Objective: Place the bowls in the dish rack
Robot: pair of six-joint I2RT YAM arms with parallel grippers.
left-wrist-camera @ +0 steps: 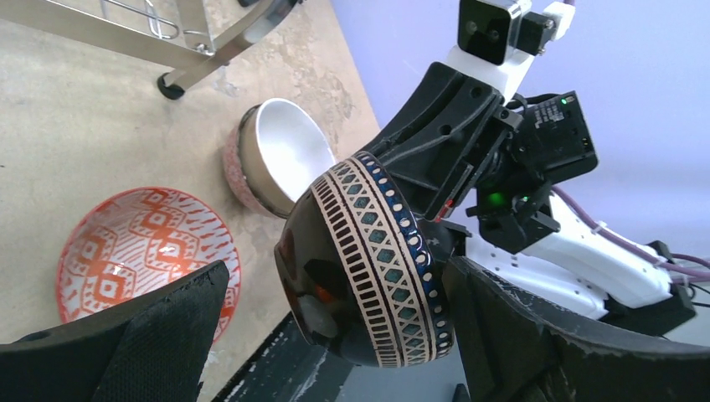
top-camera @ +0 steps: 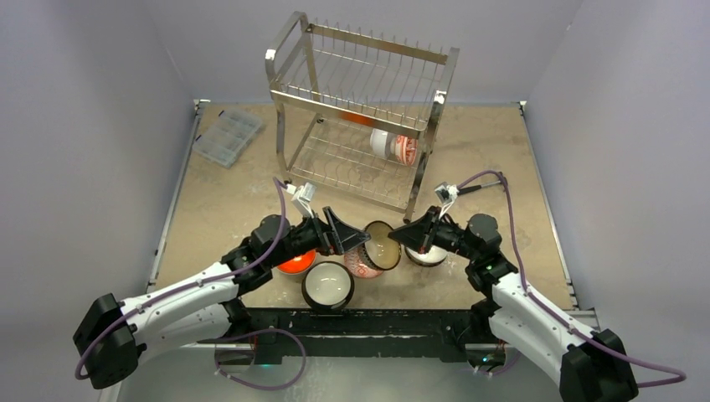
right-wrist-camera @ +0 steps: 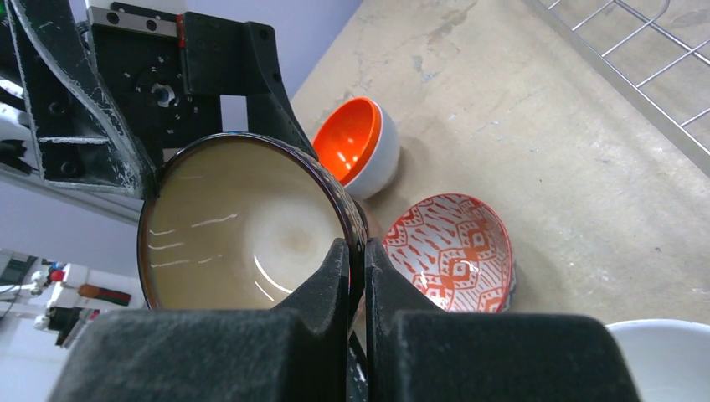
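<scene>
A dark patterned bowl with cream interior (top-camera: 381,248) hangs tilted in my right gripper, which is shut on its rim. My open left gripper (top-camera: 346,234) is just left of it; in the left wrist view the bowl (left-wrist-camera: 352,260) shows between its fingers, grip not visible. Below lie a red-patterned bowl (right-wrist-camera: 444,251), an orange bowl (top-camera: 295,260), a black-rimmed bowl (top-camera: 326,285) and a white bowl (top-camera: 424,256). The steel dish rack (top-camera: 358,102) holds a white bowl (top-camera: 381,142) and a red-patterned one (top-camera: 406,150) on its lower tier.
A clear compartment box (top-camera: 226,138) lies back left, a hammer (top-camera: 473,188) at right, partly behind the right arm. The rack's lower tier is mostly empty; bare board is either side of it.
</scene>
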